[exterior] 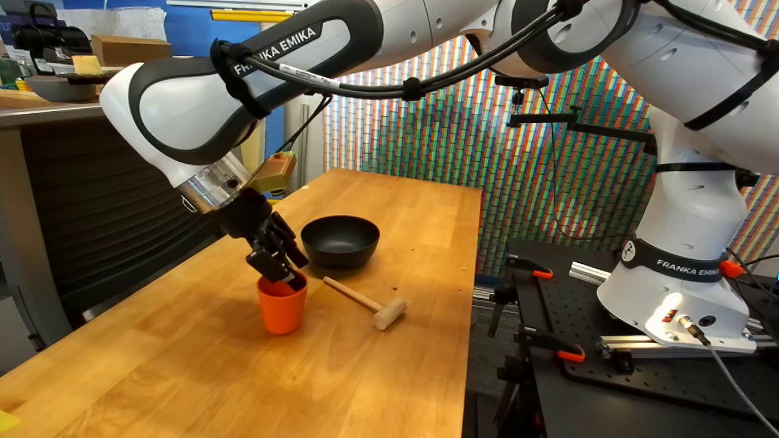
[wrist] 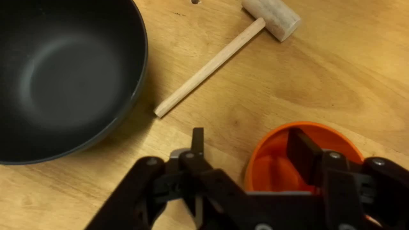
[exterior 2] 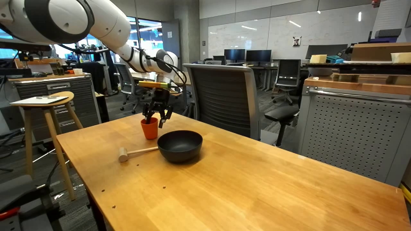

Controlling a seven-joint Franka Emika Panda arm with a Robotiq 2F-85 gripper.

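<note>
An orange cup (exterior: 282, 310) stands upright on the wooden table. My gripper is over its rim with the fingers apart. In the wrist view the right finger (wrist: 303, 155) reaches inside the cup, while the left finger (wrist: 197, 143) is outside, over bare wood on the bowl's side. The cup wall runs between the two fingers, and neither is seen pinching it. Past the gripper sits a black bowl (exterior 2: 180, 146), empty inside. A wooden mallet (wrist: 211, 68) lies beside the cup, its handle end close to the bowl.
The table (exterior: 380, 387) is clear in front of the cup and, in exterior view 2, on the near side of the bowl. An office chair (exterior 2: 227, 100) stands against the far long edge. A yellow item (exterior: 7, 421) shows at the near left corner.
</note>
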